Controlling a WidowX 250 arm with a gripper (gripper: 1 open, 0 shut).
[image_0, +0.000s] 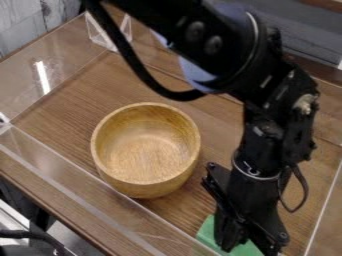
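Note:
My gripper is at the lower right, pointed down over a green object near the front edge of the wooden table. Its fingers look shut; they partly hide the green object, and I cannot tell whether they touch it. A wooden bowl stands to the left of the gripper.
The wooden tabletop is clear to the left and behind the bowl. Clear plastic walls run along the table's edges. A black cable crosses the upper part of the view.

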